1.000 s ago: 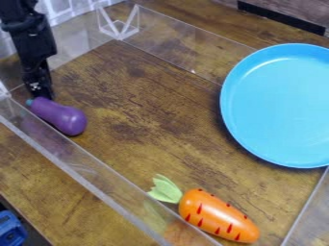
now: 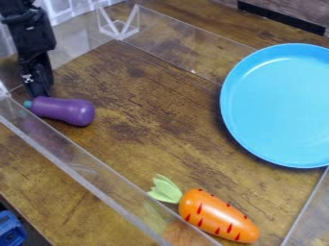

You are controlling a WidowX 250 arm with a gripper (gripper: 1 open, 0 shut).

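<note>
My black gripper (image 2: 37, 79) is at the upper left, low by the wall of the clear bin, just behind the purple eggplant (image 2: 62, 111); whether its fingers are open or shut is hard to make out. The eggplant lies on its side, green tip to the left, near the left clear wall. An orange toy carrot (image 2: 214, 213) with pale green leaves lies at the bottom right. A blue plate (image 2: 275, 104) rests at the right.
Clear plastic walls (image 2: 115, 188) bound the wooden floor on the left and back. The middle of the floor is bare. A blue object (image 2: 8, 231) sits outside at the lower left.
The eggplant has turned and shifted slightly up and to the right since a second ago. The gripper has moved only slightly.
</note>
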